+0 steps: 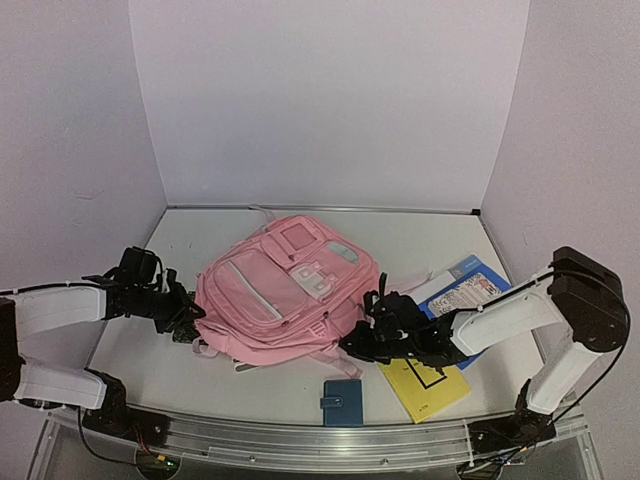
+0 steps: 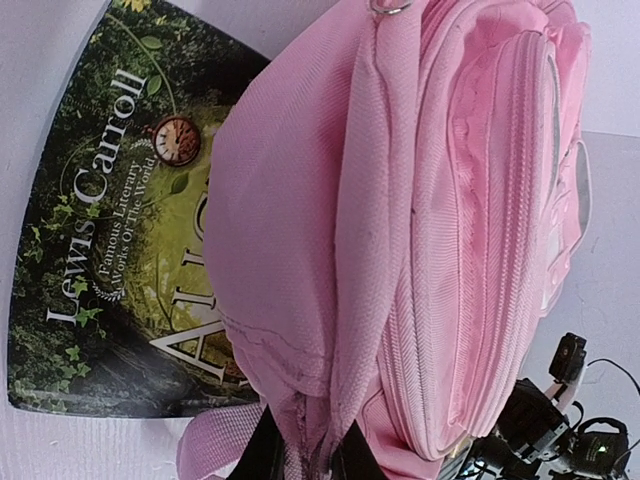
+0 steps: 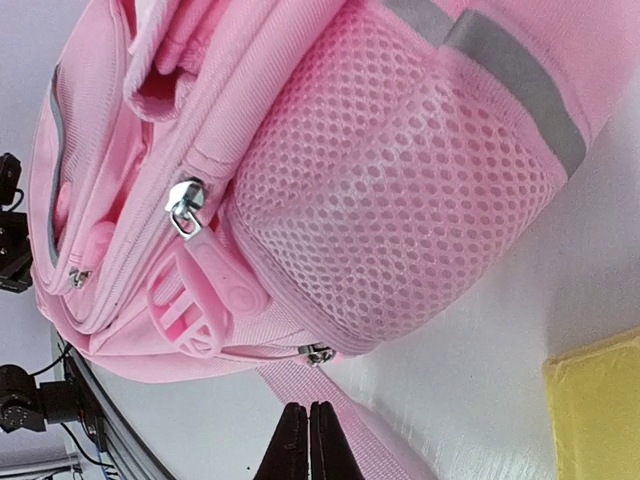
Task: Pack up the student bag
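Observation:
The pink backpack point(image 1: 285, 285) lies tilted on the table, its front pocket side up. At its left lower corner, my left gripper is shut on a fold of the pink fabric. Beside the bag's lower right side is my right gripper, its fingertips together with no fabric visible between them; a pink strap point(image 3: 350, 420) runs behind them. A Lewis Carroll book point(image 2: 110, 250) lies partly covered by the bag on the left. Blue point(image 1: 470, 285) and yellow point(image 1: 425, 390) books lie at the right, partly hidden by the right arm.
A dark blue wallet-like item point(image 1: 342, 402) with a clasp lies near the front edge. Metal rails point(image 1: 300, 435) border the front, and walls close in the back and sides. The back left of the table is clear.

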